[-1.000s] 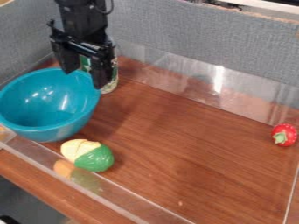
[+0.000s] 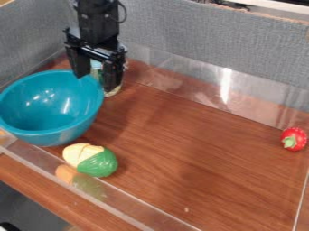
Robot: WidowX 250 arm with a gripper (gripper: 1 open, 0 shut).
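Note:
My black gripper is over the back edge of a blue bowl, open, its fingers pointing down. Behind and partly under it, by the bowl's back right, a pale cylindrical object is mostly hidden. In front of the bowl lies a toy in pale yellow and green. A small red strawberry-like toy lies at the far right.
The wooden surface is otherwise clear through the middle and right. Clear plastic strips run along the back and front left edges, with grey padded walls behind.
The gripper has shifted slightly about the back of the bowl, to the right of where it was a second ago. The bowl and toys have not moved.

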